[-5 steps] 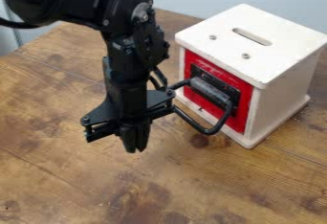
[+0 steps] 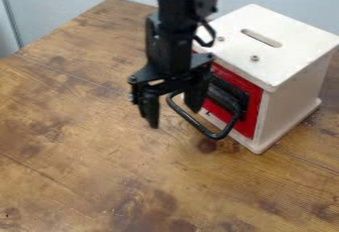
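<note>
A white wooden box (image 2: 287,82) with a slot on top stands at the right. Its red front panel (image 2: 244,124) carries a dark recessed part and a black looped handle (image 2: 212,133) sticking out toward the lower left. The black gripper (image 2: 169,104) is open, pointing down just left of the red panel, above and beside the handle. It hides part of the panel. Whether it touches the handle cannot be told.
The wooden table (image 2: 79,167) is bare to the left and in front. A pale wall runs behind the table and box.
The gripper has moved up and to the right, toward the box's red front. The box looks unmoved.
</note>
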